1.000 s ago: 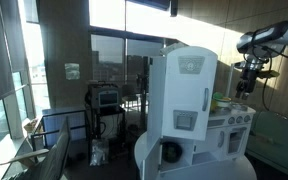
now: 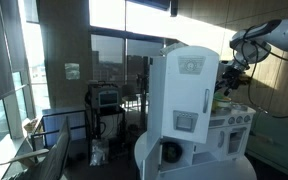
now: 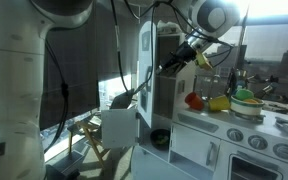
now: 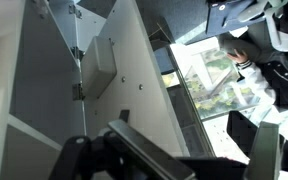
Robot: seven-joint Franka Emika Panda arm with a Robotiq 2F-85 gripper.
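A white toy fridge stands on the play kitchen, its tall door [image 2: 184, 92] swung outward with the handle [image 2: 206, 100] showing. My gripper [image 3: 165, 68] hangs at the height of the fridge's upper part, in front of the cabinet. In the wrist view my gripper is open, its two fingers wide apart at the bottom of the picture. A white panel [image 4: 134, 85] with a raised block on it runs down to the left finger [image 4: 149, 150]. Whether the finger touches that panel cannot be told. I see nothing held between the fingers.
A red cup [image 3: 194, 101], a yellow cup [image 3: 219, 103] and a green-rimmed bowl [image 3: 246, 97] stand on the white counter [image 3: 209, 122]. Below, a lower door [image 3: 121, 127] hangs open, and a dark pot [image 3: 160, 136] sits in the compartment. Knobs line the counter's front.
In exterior view 1 the arm has moved left, toward the fridge, from over the counter's right side. The fridge door looks unmoved.
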